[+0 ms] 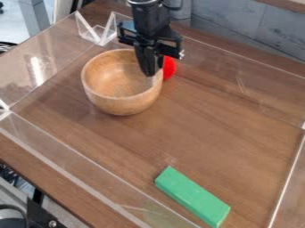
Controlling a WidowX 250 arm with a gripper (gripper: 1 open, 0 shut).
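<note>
The black gripper (150, 62) hangs over the back-right rim of a light wooden bowl (105, 93), its fingertips close together at that rim; it looks shut, with nothing visible between the fingers. Just right of the bowl and behind the gripper, a red object (169, 69) is partly hidden. A green block (192, 195) lies at the front of the wooden table.
The wooden table (226, 125) is clear in its middle and right. Clear plastic walls edge the work area, with a clear angular piece (95, 28) at the back left. A grey wall (238, 36) stands behind.
</note>
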